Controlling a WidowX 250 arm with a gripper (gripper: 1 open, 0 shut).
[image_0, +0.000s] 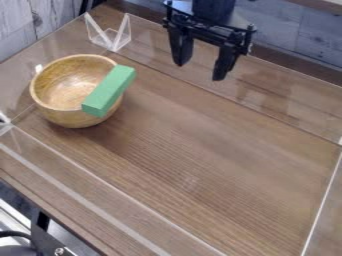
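Observation:
My gripper (206, 56) hangs at the top centre over the back of the wooden table, its two black fingers apart, with nothing seen between them. On the left a round wooden bowl (64, 95) holds a green block (110, 90), which leans on the bowl's right side and rises above its rim.
The middle and right of the table (214, 170) are bare wood. Clear plastic pieces stand at the back left and left edge. A low edge runs along the back, and dark clutter lies beyond the front left corner.

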